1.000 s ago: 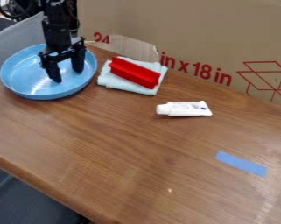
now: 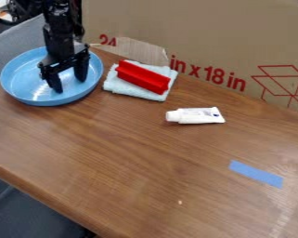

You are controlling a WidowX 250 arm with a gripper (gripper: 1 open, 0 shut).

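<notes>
My black gripper (image 2: 64, 67) is lowered into a light blue round bowl (image 2: 25, 88) at the upper left, its fingers apart over the bowl's floor. I see nothing held between them, though the dark fingers hide some of the floor. A red block (image 2: 142, 76) rests on a folded white cloth (image 2: 120, 85) just right of the bowl. A white tube (image 2: 195, 115) lies on the wooden table to the right of these.
A cardboard box (image 2: 238, 46) lines the back of the table. A blue tape strip (image 2: 255, 173) is at the right. The centre and front of the wooden table (image 2: 138, 177) are clear.
My gripper has shifted very slightly inside the bowl. The other objects have stayed where they were.
</notes>
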